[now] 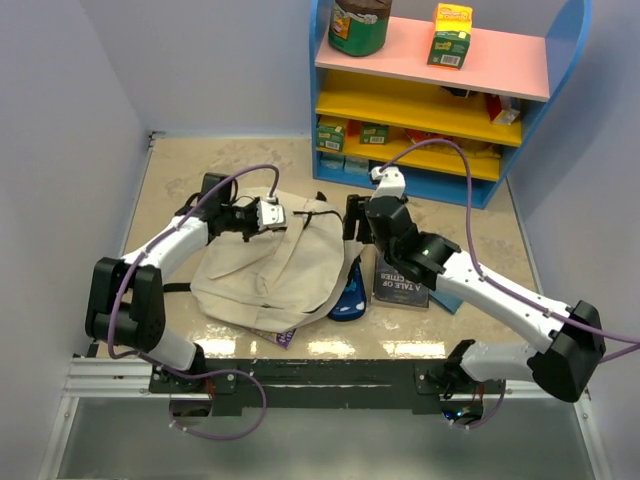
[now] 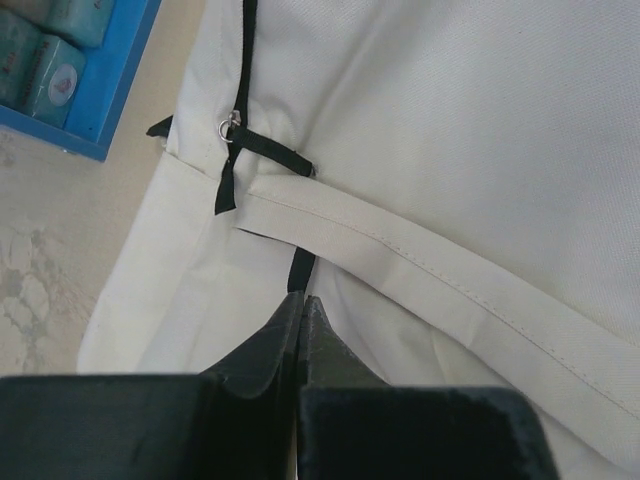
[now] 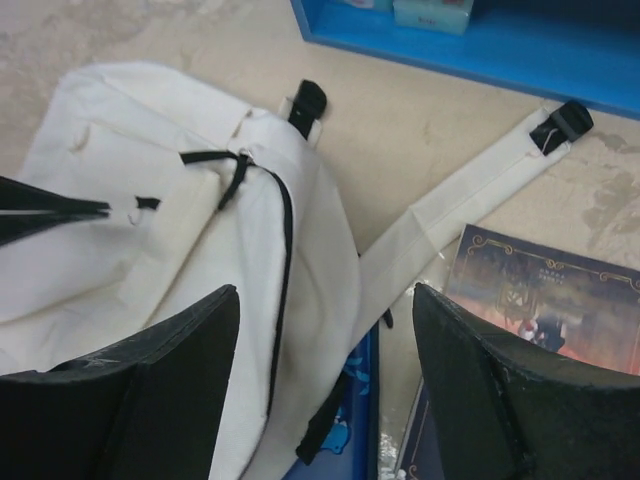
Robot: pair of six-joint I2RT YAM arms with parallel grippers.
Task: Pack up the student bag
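A cream cloth bag (image 1: 270, 265) lies flat on the left half of the table, its black zipper cord (image 3: 288, 225) curving along the upper right edge. Over its upper part, my left gripper is shut, with nothing clear between its fingers. A short black tab (image 3: 147, 202) lies just beyond those fingertips, apart from them in the right wrist view. My right gripper stands open and empty above the bag's right edge. Right of the bag are a blue pouch (image 1: 349, 298), partly covered by it, and a dark book (image 1: 402, 285).
At the table's back right stands a shelf (image 1: 420, 95) with boxes and packets. A purple booklet (image 1: 279, 337) peeks from under the bag's front edge. Beside the dark book lies a teal item (image 1: 446, 301). Bare table (image 1: 490, 240) shows at the right.
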